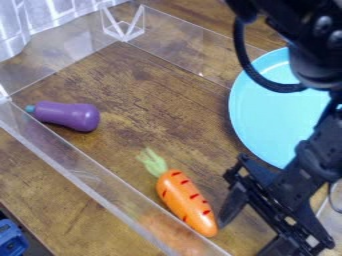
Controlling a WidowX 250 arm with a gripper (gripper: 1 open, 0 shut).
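Observation:
An orange toy carrot (186, 200) with a pale green top lies on the wooden floor of a clear-walled area, low in the middle of the view. Just right of it is my black gripper (254, 215), low over the floor, one finger tip close beside the carrot's lower end. Whether the fingers are open or shut is hard to make out, as the arm hides much of them.
A purple toy eggplant (63, 115) lies at the left by the clear wall (107, 190). A light blue plate (267, 100) sits at the right, partly behind the arm. The middle of the wooden floor is clear.

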